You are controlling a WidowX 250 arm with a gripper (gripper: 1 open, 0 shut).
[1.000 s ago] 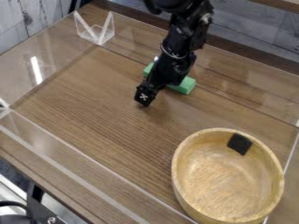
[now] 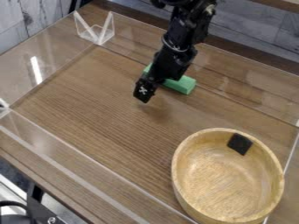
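My black gripper (image 2: 152,86) hangs over the upper middle of the wooden table, fingers apart and open, pointing down-left. A green block-like object (image 2: 179,84) lies on the table just right of and behind it, partly hidden by the arm. Whether the fingers touch it I cannot tell.
A round tan bowl (image 2: 222,184) fills the lower right, with a black rectangle (image 2: 239,143) at its upper rim. A clear white wire-like object (image 2: 96,30) stands at the back left. The left and centre of the table (image 2: 93,122) are bare.
My gripper has shifted slightly up, showing a little more of the green object. The rest looks unchanged.
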